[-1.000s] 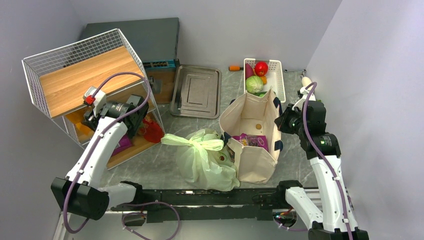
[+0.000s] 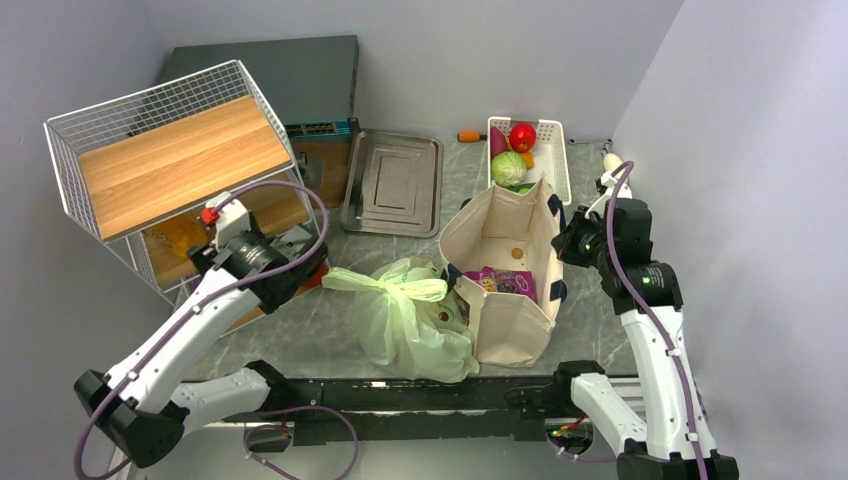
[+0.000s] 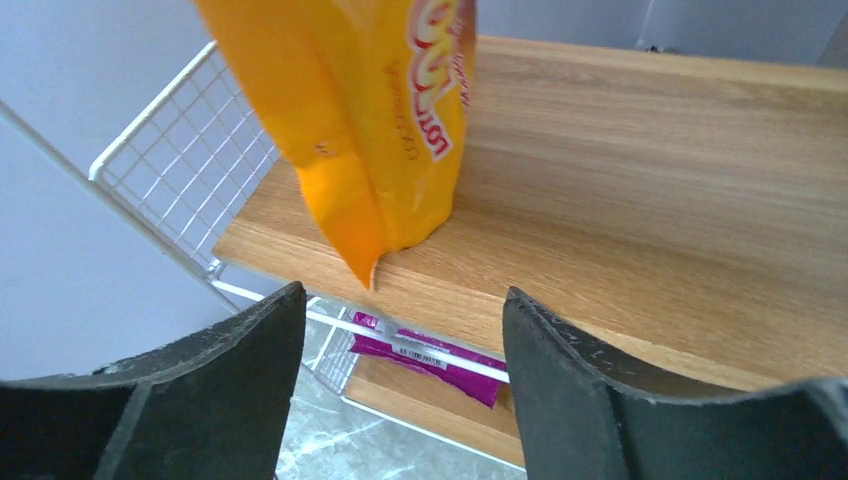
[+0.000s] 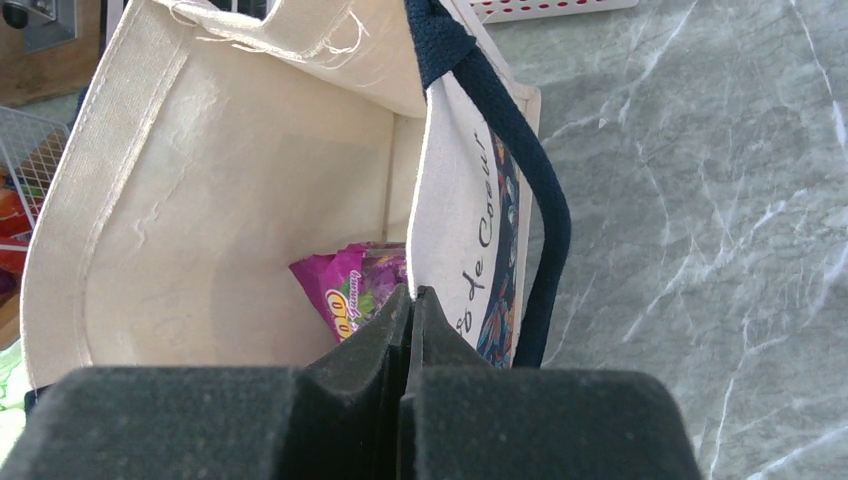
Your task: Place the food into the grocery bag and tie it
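A yellow-orange snack bag (image 3: 380, 130) stands on the rack's wooden shelf, beyond my left gripper; its top runs out of the left wrist view. That gripper is open, its fingers well apart and nothing between them. A purple packet (image 3: 440, 365) lies on a lower shelf. The cream canvas grocery bag (image 2: 508, 330) stands open on the counter with a purple snack packet (image 4: 352, 285) inside. On its right side, my right gripper is shut on the thin rim, beside the navy handle (image 4: 520, 150).
A tied green plastic bag (image 2: 405, 330) sits against the canvas bag's left side. Behind are an empty metal tray (image 2: 395, 180) and a white basket (image 2: 552, 165) of vegetables. The wire rack (image 2: 150, 105) fills the left. Bare counter (image 4: 720, 250) lies right of the canvas bag.
My left gripper closed at the yellow-orange snack bag on the wooden shelf but didn't catch hold of it. My left arm has swung right at the rack, and its gripper now faces the orange bag. The right arm and canvas bag look nearly still.
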